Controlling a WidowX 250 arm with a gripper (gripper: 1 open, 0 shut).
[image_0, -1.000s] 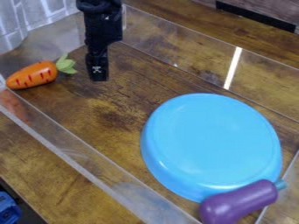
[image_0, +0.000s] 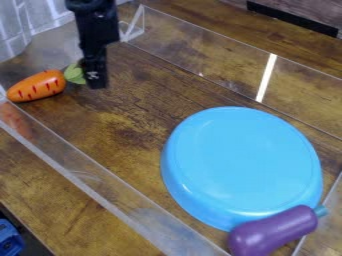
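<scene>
My dark gripper (image_0: 94, 65) hangs at the upper left, blurred, over the green top of an orange toy carrot (image_0: 35, 86) lying on the wooden board. Whether its fingers are open or shut is unclear. A light blue round plastic object (image_0: 241, 165) lies at the right, and a purple toy eggplant (image_0: 267, 232) rests at its lower edge.
Clear plastic walls border the wooden work surface (image_0: 147, 120), whose middle is bare. A small blue object (image_0: 8, 240) shows at the lower left corner.
My gripper has moved left from the bare board to the carrot's leafy end. The carrot and the other objects look unmoved.
</scene>
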